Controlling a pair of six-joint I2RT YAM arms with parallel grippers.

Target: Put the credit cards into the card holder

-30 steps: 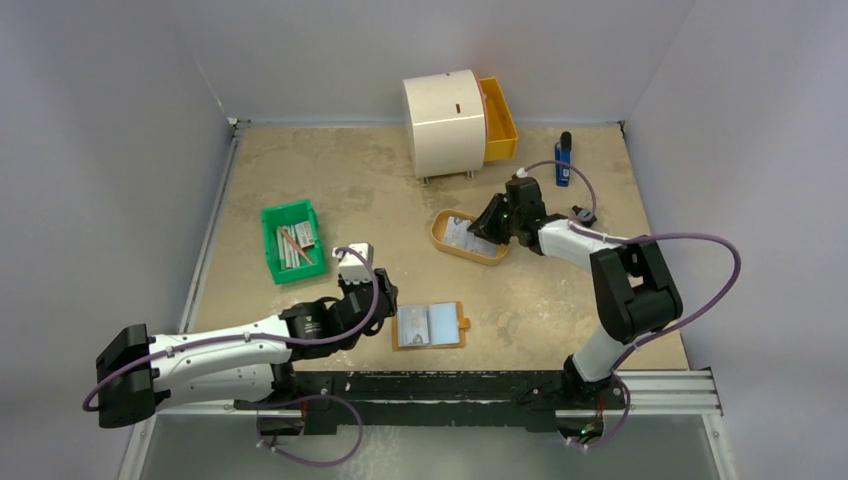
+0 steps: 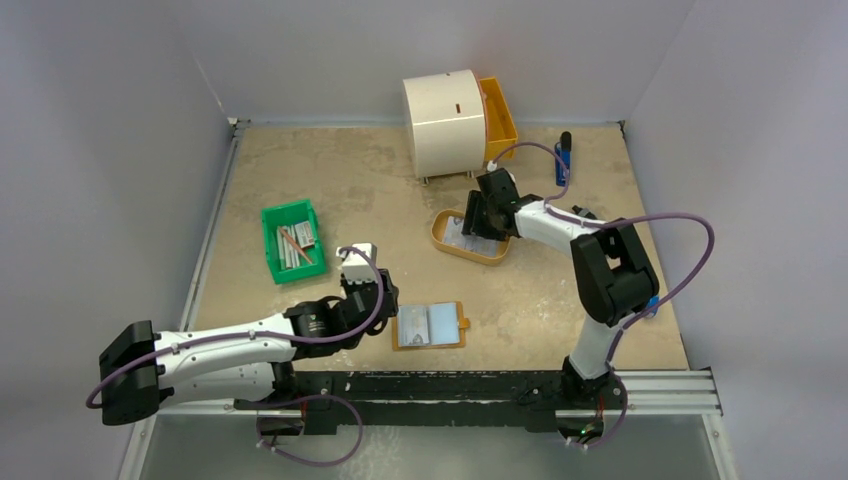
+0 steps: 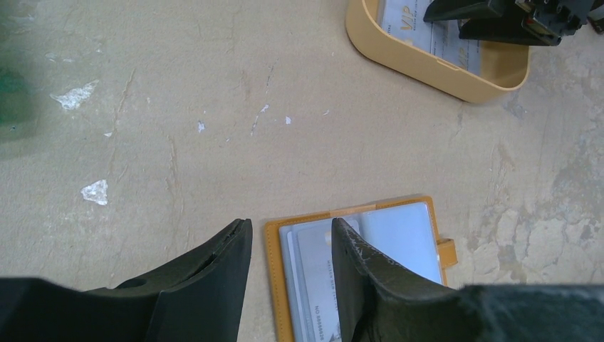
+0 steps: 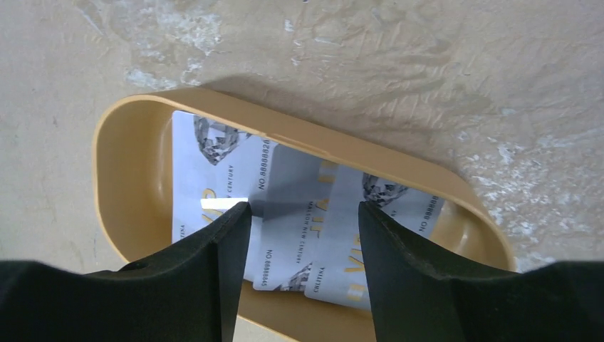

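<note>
Several silvery-grey cards (image 4: 288, 242) marked with gold letters lie overlapping in a tan oval tray (image 4: 420, 167). My right gripper is over that tray, its fingers apart on either side of the middle card; whether they touch any card cannot be told. The card holder (image 2: 457, 340), brown-edged with pale blue panels, lies open near the table's front. A grey card (image 3: 318, 278) rests on its left panel. Just above that left side, my left gripper stands open and empty.
At the left is a green basket (image 2: 272, 262) with pens and other items. A white cylindrical cabinet (image 2: 443, 125) with an orange drawer stands at the back, beside a blue object (image 2: 562, 165). Bare tabletop lies between tray and holder.
My right gripper has shifted left over the tray and now points more steeply down. Its arm has swung left too. The left arm has hardly moved, and the cards look unmoved.
</note>
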